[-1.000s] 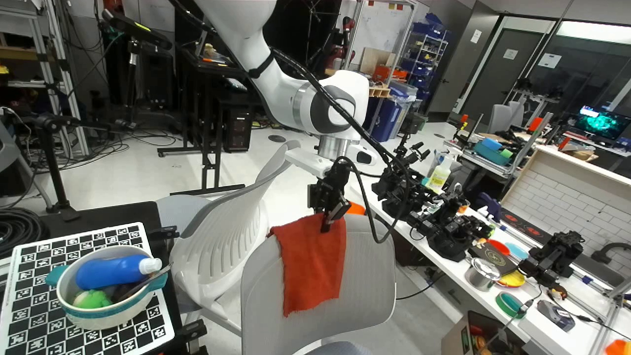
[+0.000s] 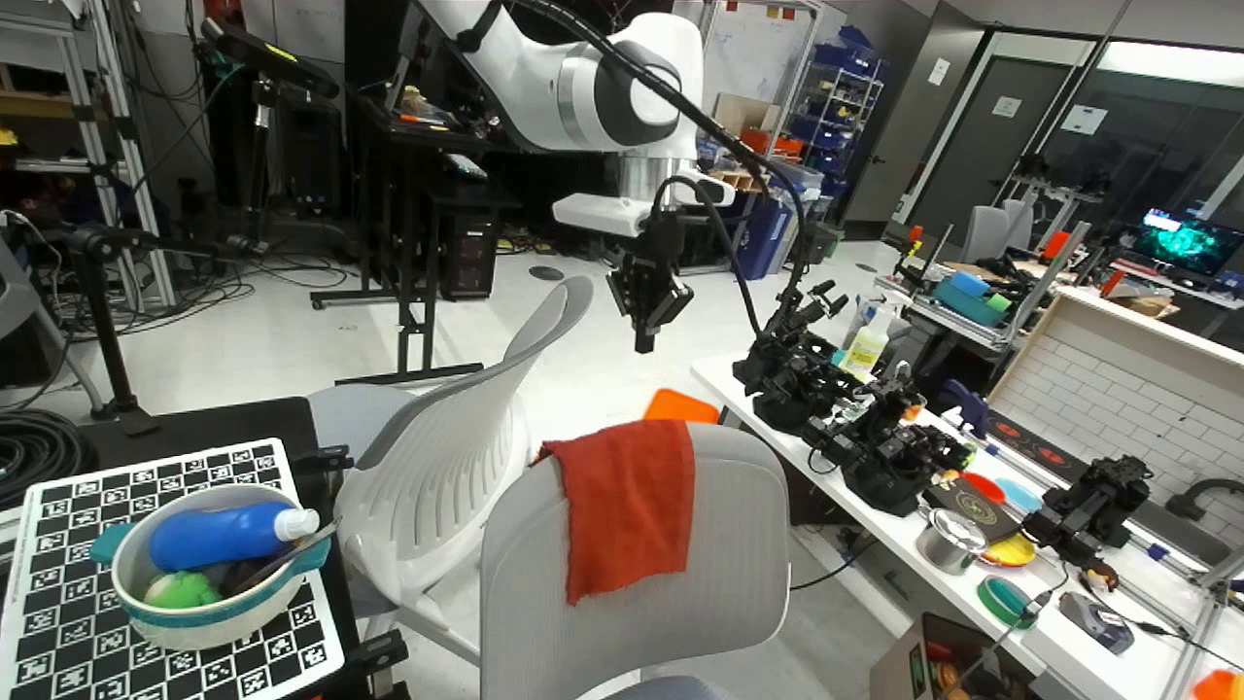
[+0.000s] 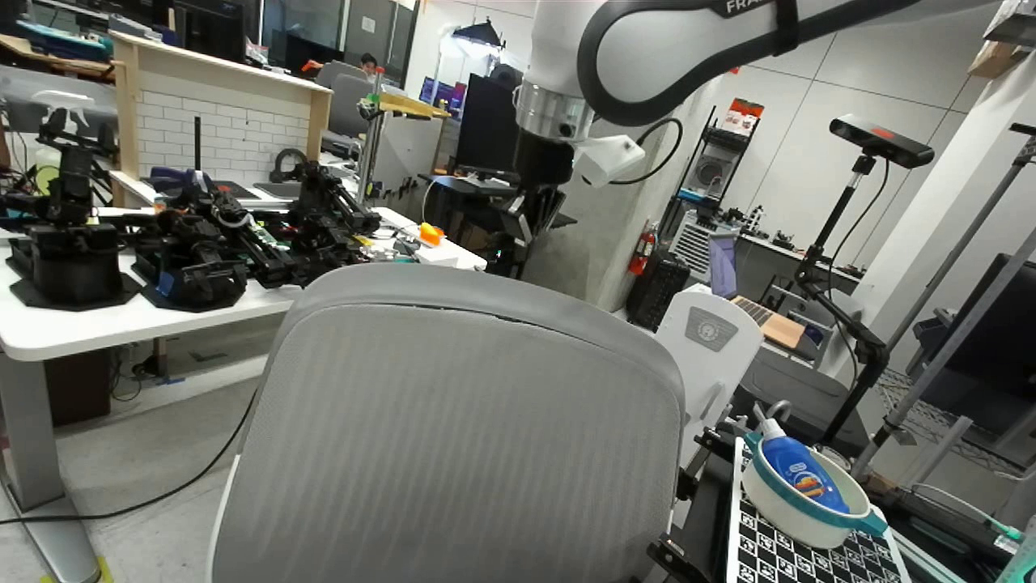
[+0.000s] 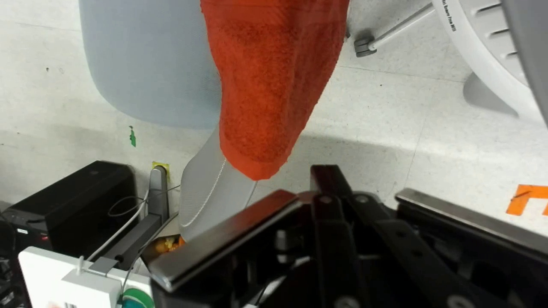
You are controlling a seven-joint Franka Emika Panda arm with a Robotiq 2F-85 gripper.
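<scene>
A red-orange towel (image 2: 631,509) hangs draped over the top of a grey chair's backrest (image 2: 742,519). Above it and clear of it, my gripper (image 2: 644,342) points down with its fingers together and nothing between them. In the wrist view the towel (image 4: 267,87) lies outside the closed fingers (image 4: 329,187), with its lower tip up and to their left. In exterior view 2 the chair's back (image 3: 456,437) faces the camera and no towel shows there.
Beside the towel's chair stands a white slatted chair (image 2: 449,455). A pot (image 2: 222,624) with a blue bottle (image 2: 227,535) rests on a checkered board at left. To the right, a white table (image 2: 857,496) carries several black robot arms.
Around the towel a second ago, my gripper's fingers have closed and come away from it. My gripper missed the towel on the chair's backrest and caught none of it. The arm has risen, while the towel stays on the chair, its top edge slightly shifted.
</scene>
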